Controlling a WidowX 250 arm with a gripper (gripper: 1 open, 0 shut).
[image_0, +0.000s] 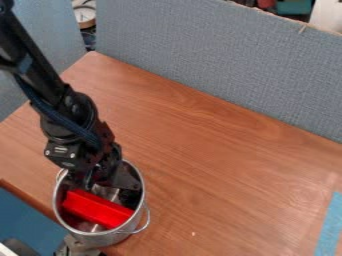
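Note:
A steel pot (135, 222) with a wire side handle sits at the lower left edge of the wooden table. A bright red object (96, 208) lies inside it. My black gripper (104, 188) reaches down from the upper left into the back of the pot, just behind the red object. Its fingertips are mostly hidden, and I cannot tell whether anything is between them.
The wooden table (227, 170) is mostly clear to the right and behind the pot. Grey padded walls (214, 70) line the back and left. A blue tape strip (329, 225) lies at the right.

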